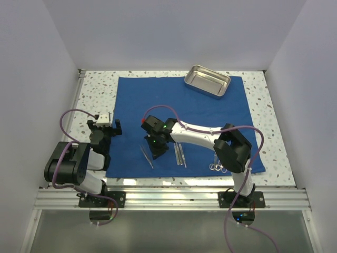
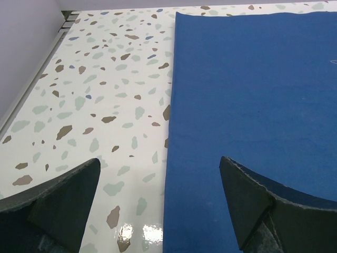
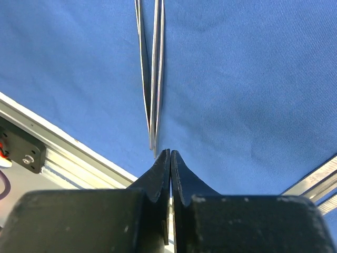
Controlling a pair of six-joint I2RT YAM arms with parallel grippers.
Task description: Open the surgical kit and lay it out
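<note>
Slim metal tweezers (image 3: 154, 74) lie on the blue cloth, their end just ahead and left of my right fingertips in the right wrist view. From above, the tweezers (image 1: 147, 157) rest slantwise left of my right gripper (image 1: 157, 155). That right gripper is shut, its tips meeting with nothing between them. My left gripper stands open and empty at the cloth's left edge, its fingers wide apart; the top view has the left gripper (image 1: 104, 124) facing the back.
Right of the tweezers, straight slender instruments (image 1: 179, 155) lie side by side on the cloth (image 1: 158, 95). Ring-handled instruments (image 1: 217, 167) sit farther right, partly under the right arm. An empty metal tray (image 1: 209, 81) occupies the back right. The cloth's back left is bare.
</note>
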